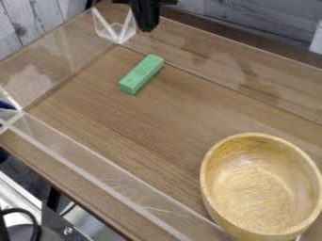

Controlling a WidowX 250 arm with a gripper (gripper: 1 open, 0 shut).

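A green rectangular block (141, 74) lies on the wooden table, left of centre toward the back. My gripper (145, 22) is at the top edge of the camera view, raised and behind the block, apart from it; it is small, dark and cut off, so whether it is open or shut is unclear. A large pale round bowl (258, 184) sits at the front right.
Clear plastic pieces (116, 28) stand at the back left and along the left edge. The middle and back right of the wooden table (164, 141) are bare.
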